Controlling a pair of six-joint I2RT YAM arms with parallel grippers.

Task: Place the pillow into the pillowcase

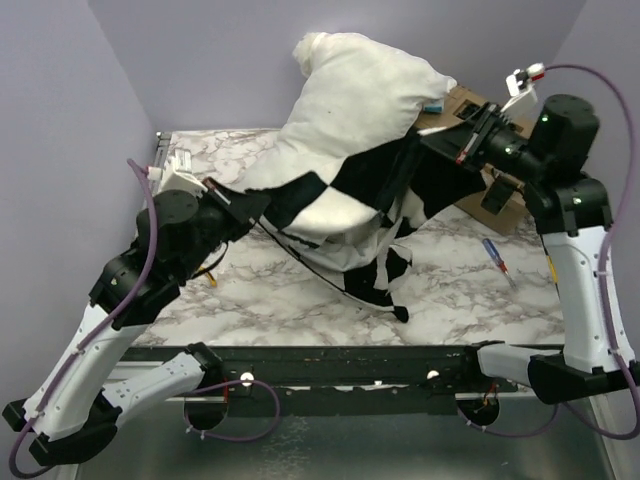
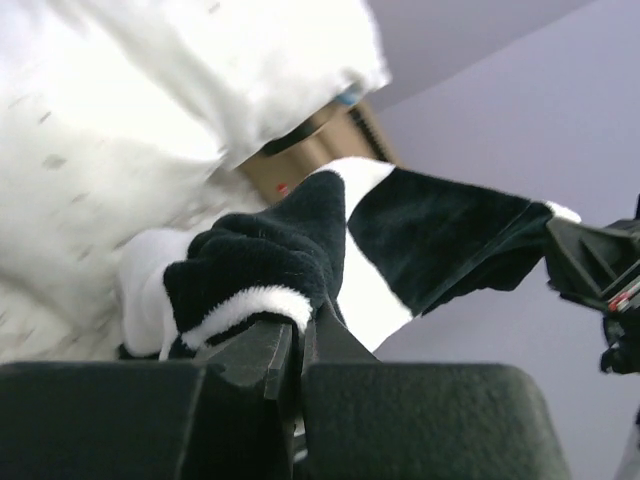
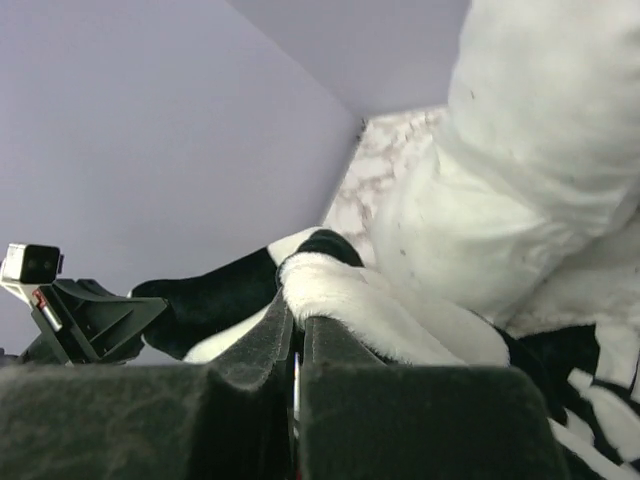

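The black-and-white checkered pillowcase (image 1: 343, 185) hangs stretched between my two grippers, its lower part draped over the marble table. My left gripper (image 1: 255, 205) is shut on one corner, a fold showing at its fingertips in the left wrist view. My right gripper (image 1: 440, 140) is shut on the other corner, raised higher, white fringe at its fingertips in the right wrist view. The white pillow (image 1: 350, 85) lies behind the pillowcase, its lower part hidden by it in the top view.
A cardboard box (image 1: 515, 215) sits at the back right, mostly hidden. A screwdriver (image 1: 497, 258) lies on the right of the table (image 1: 470, 310). Walls close in the sides and back.
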